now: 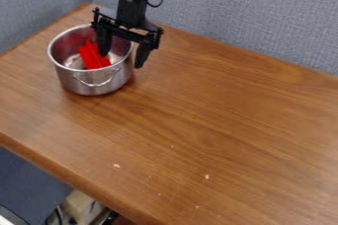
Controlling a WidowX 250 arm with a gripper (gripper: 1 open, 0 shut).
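Observation:
A steel pot with a wire handle stands at the upper left of the wooden table. Inside it lies a red object, upper end partly hidden by my gripper. The black gripper hangs from the arm at the top of the view, open, one finger over the pot's inside and the other outside its right rim. Whether it touches the pot or the red object I cannot tell.
The table is bare to the right and front. A grey padded wall runs along the back and left. Cables show beyond the table's lower left edge.

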